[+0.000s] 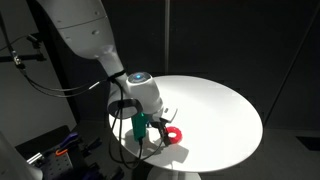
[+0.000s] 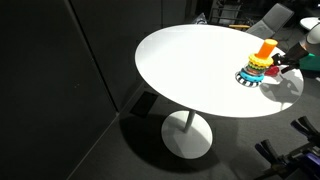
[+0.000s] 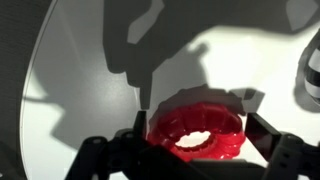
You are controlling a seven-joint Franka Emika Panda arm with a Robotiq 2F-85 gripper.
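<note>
A red ring (image 3: 228,141) with a scalloped edge lies flat on the white table (image 1: 222,120). In the wrist view my gripper is open, with one finger to each side of the ring; whether the fingers touch it I cannot tell. From exterior view 1 the ring (image 1: 174,137) shows just right of the fingers. A stack of coloured rings (image 2: 257,67) with an orange top (image 2: 266,48) stands close by in exterior view 2, where the gripper partly hides the red ring (image 2: 273,71).
A black-and-white striped piece (image 3: 314,75) of the stack is near the right edge of the wrist view. Most of the round tabletop is bare. Its rim runs close by the ring in exterior view 2.
</note>
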